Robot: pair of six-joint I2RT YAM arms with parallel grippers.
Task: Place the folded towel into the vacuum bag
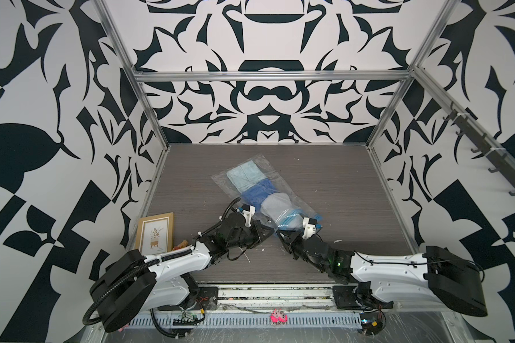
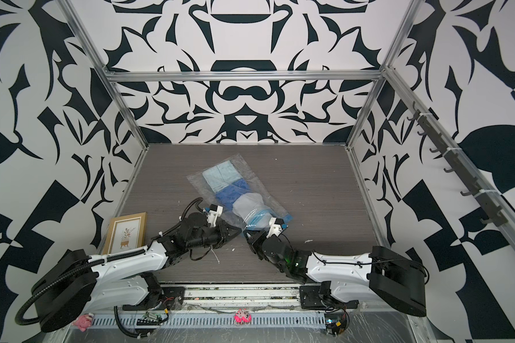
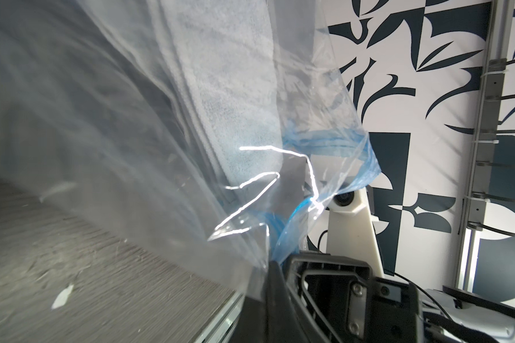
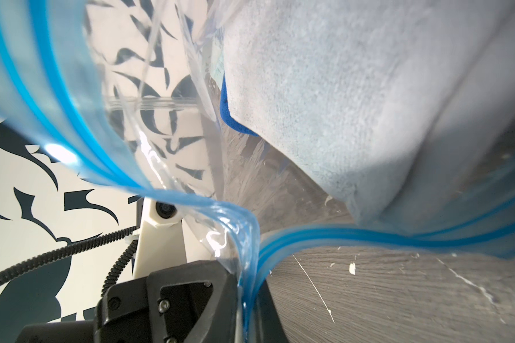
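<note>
The clear vacuum bag lies slantwise on the table, its blue-edged mouth towards my arms. Inside show a light blue folded towel, a dark blue one and a whitish one, the last nearest the mouth. In the right wrist view my right gripper is shut on the blue rim of the bag, with the mouth gaping above it. My left gripper is shut close beside it, at the bag's corner. Clear film reaches its tips; whether any is pinched there is unclear.
A framed picture leans at the left side of the table. On the right wall runs a rail with hooks. The right side of the tabletop is clear.
</note>
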